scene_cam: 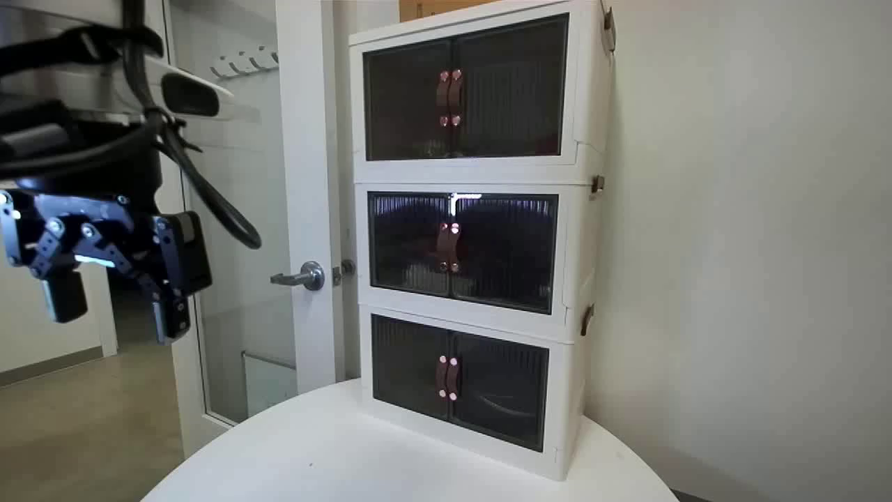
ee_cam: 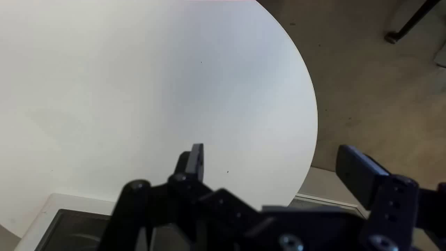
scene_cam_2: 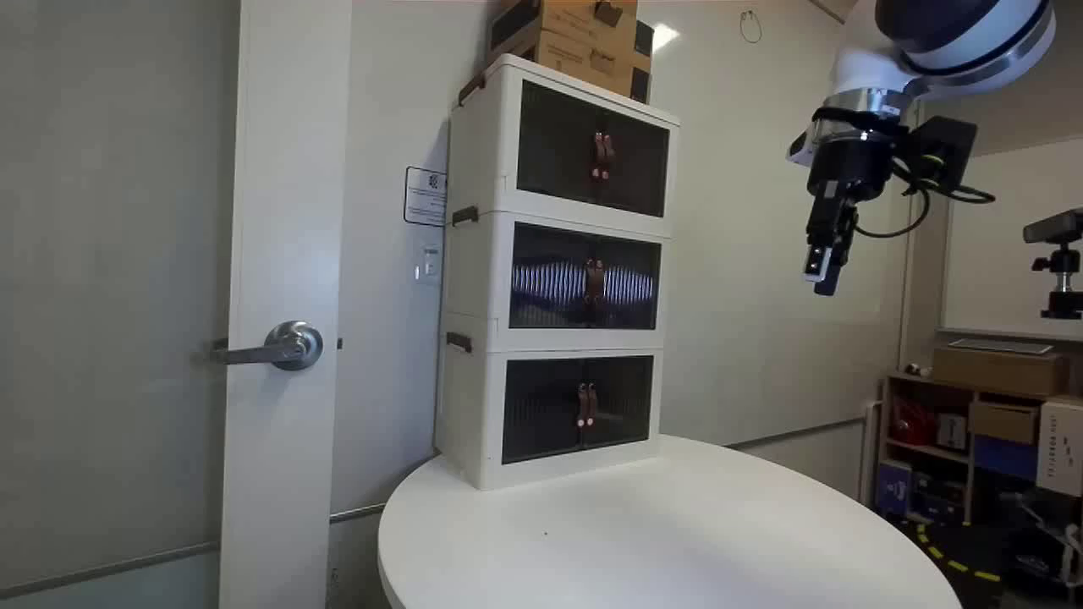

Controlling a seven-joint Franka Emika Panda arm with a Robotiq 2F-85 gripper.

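Three white cabinets are stacked on the table, each with a pair of dark ribbed doors and brown strap handles: the top cabinet point(scene_cam: 464, 171), the middle cabinet point(scene_cam: 460, 308) and the bottom cabinet point(scene_cam: 451, 431). All their doors are shut, and what lies inside is too dark to tell. My gripper point(scene_cam: 116, 311) hangs in the air to the left of the stack in exterior view 1, pointing down, clear of everything. In the wrist view the gripper has its fingers wide apart over the table, with nothing between them.
The round white table point(scene_cam_2: 660, 538) has a bare top in front of the stack. Cardboard boxes point(scene_cam_2: 589, 51) sit on top of the cabinets. A door with a lever handle point(scene_cam: 302, 276) stands beside them, and a wall point(scene_cam: 752, 251) lies close behind.
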